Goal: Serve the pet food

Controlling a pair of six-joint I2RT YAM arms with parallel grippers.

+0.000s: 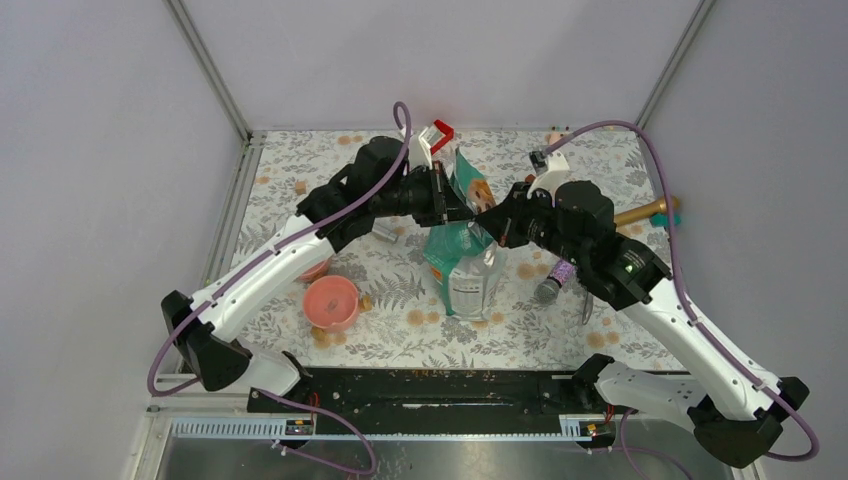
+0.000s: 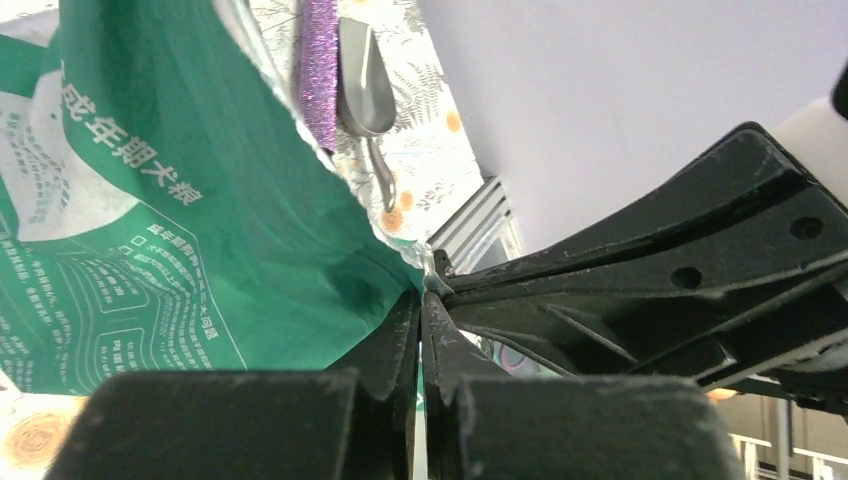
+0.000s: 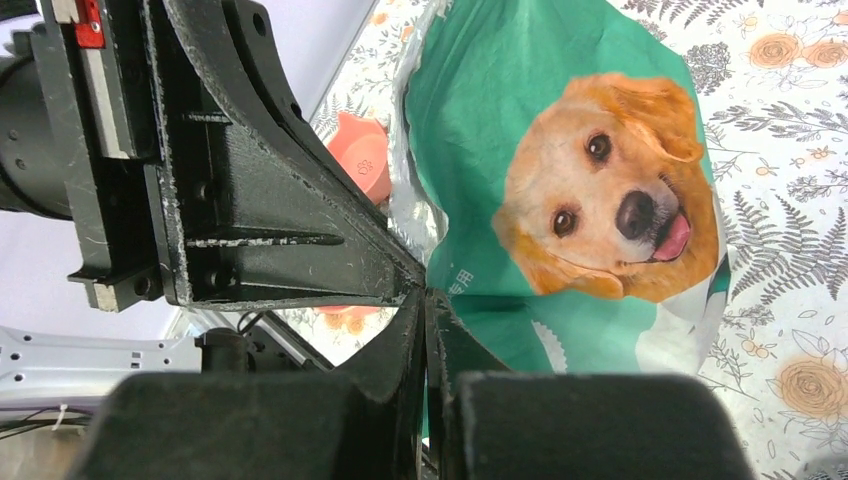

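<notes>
The green pet food bag with a dog's face (image 1: 463, 275) stands mid-table. Both grippers meet at its silver top edge. My left gripper and my right gripper are shut at that edge; whether the film is between either pair of fingertips is hard to tell. A pink bowl (image 1: 330, 300) sits left of the bag, with another partly hidden behind the left arm. A metal scoop (image 2: 365, 85) lies beside a purple-wrapped cylinder (image 2: 318, 70) to the right of the bag.
A red object (image 1: 444, 131) is at the back, and a gold cylinder (image 1: 640, 212) at the right. The table's left part around the bowls has some free room.
</notes>
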